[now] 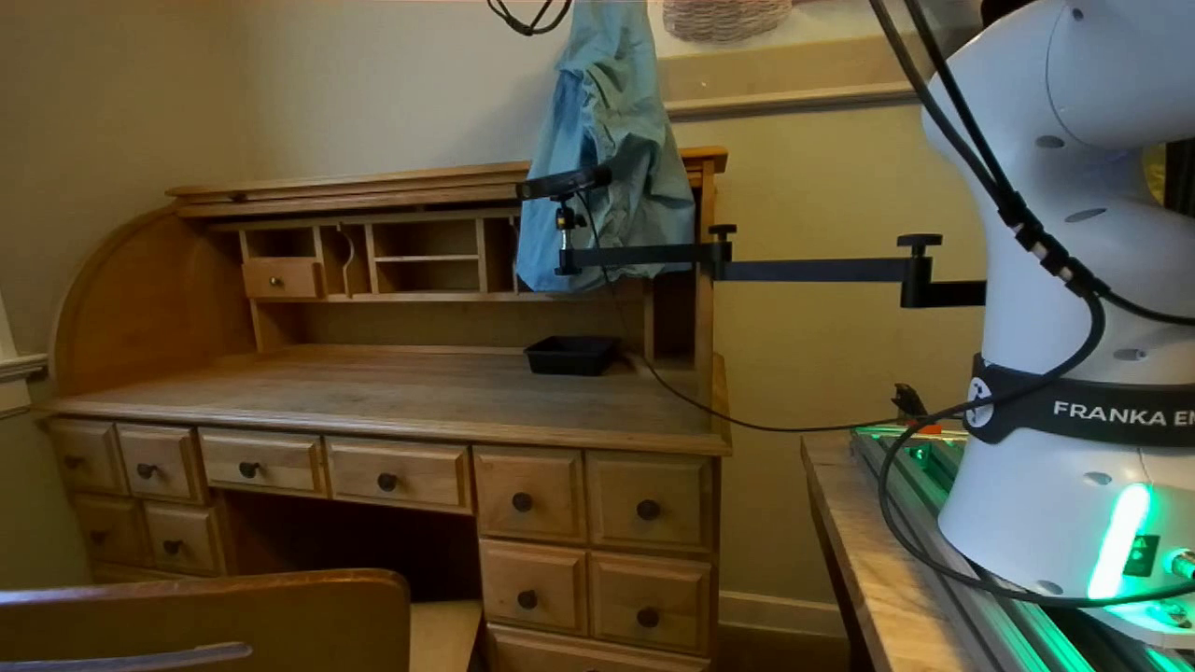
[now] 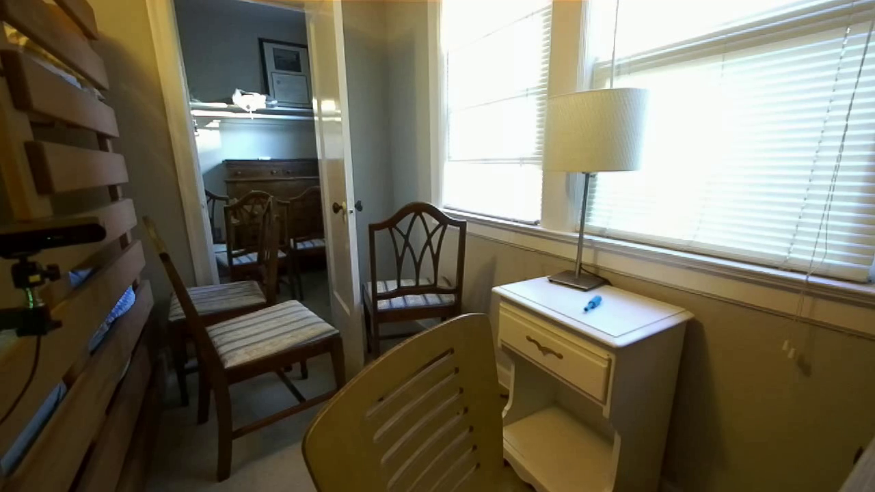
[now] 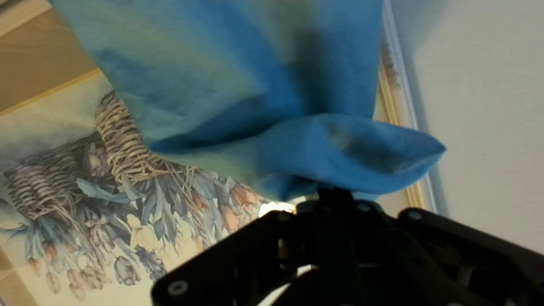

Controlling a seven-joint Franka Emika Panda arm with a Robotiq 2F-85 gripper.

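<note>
A light blue cloth (image 1: 633,157) hangs in long folds in exterior view 1, its lower edge clear of the desk top. My gripper is shut on the cloth in the wrist view, where a bunched blue fold sits at the fingertips and the rest spreads across the upper part of the picture. Exterior view 1 does not show the gripper itself, only a loop of cable at the top edge. Below the cloth, a black tray (image 1: 571,357) rests on the wooden roll-top desk (image 1: 336,386).
A camera on a black bracket (image 1: 807,271) reaches across in front of the cloth, its cable (image 1: 773,427) trailing past the desk. A framed flower picture (image 3: 137,204) hangs on the wall close to the gripper. The desk top left of the tray is bare.
</note>
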